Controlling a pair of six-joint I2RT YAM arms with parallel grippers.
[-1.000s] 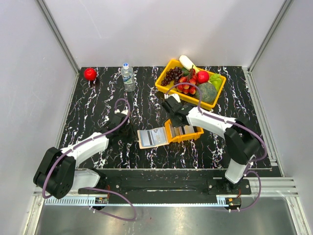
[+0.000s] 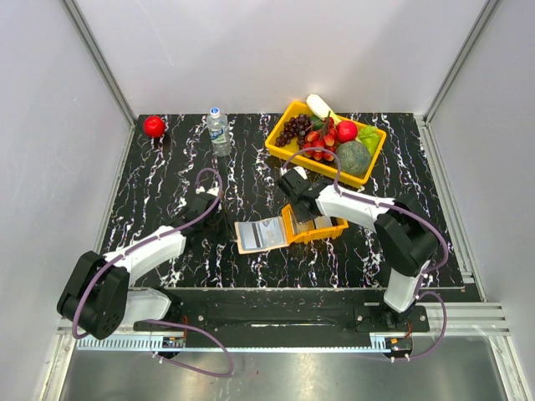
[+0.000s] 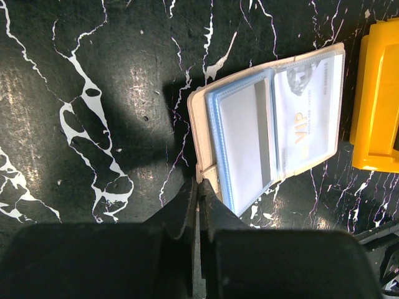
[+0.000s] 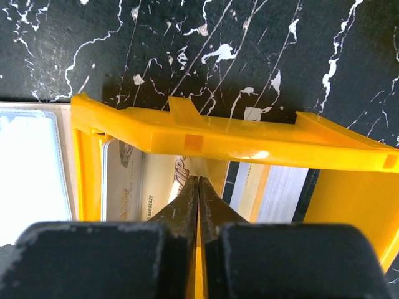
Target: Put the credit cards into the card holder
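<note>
The open card holder (image 3: 198, 124), beige with clear blue-edged sleeves, lies flat on the table; a pale card marked VIP (image 3: 302, 124) shows in its right part. Beside it stands the yellow card box (image 4: 262, 146). Inside lean a silvery card (image 4: 121, 187) at the left, a gold VIP card (image 4: 163, 187) by it, and paler cards (image 4: 274, 190) further right. Over the box, my right gripper has its fingertips close together in front of the gold card; whether they grip it cannot be told. My left gripper is shut at the holder's left edge, nothing visible between its fingers.
A yellow basket (image 2: 274, 147) of fruit and vegetables stands behind the right arm. A water bottle (image 2: 219, 134) and a red round object (image 2: 154, 126) are at the back left. The table left of the holder is bare.
My right arm has shifted slightly, its elbow and cable further left than before. The dark gap between cards in the box no longer shows from above. My left arm stays put.
</note>
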